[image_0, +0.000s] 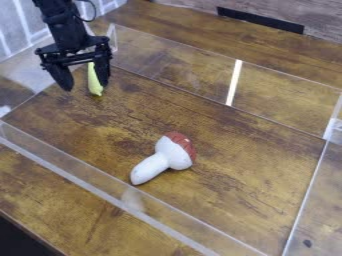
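At the upper left of the camera view the black gripper (75, 66) hangs open over the wooden surface. A pale yellow elongated object (94, 82) stands at its right side, partly behind it; whether the two touch I cannot tell. A white mushroom-like object with a red cap (163, 160) lies on its side in the lower middle, well away from the gripper.
Clear low walls (327, 180) border the wooden area. A white strip (234, 83) lies at the upper right. The right of the surface is bare.
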